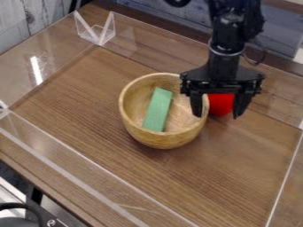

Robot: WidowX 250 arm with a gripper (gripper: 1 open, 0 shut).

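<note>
My black gripper (219, 94) hangs at the right of the camera view, fingers spread open, over a red object (225, 103) just right of a pale wooden bowl (166, 137). The red object is partly hidden by the gripper; whether the fingers touch it I cannot tell. A green block (157, 110) lies inside the bowl, toward its left.
A clear plastic V-shaped item (92, 27) stands at the upper left. The wooden table (71, 115) is mostly clear to the left and in front. A dark cable runs near the back right.
</note>
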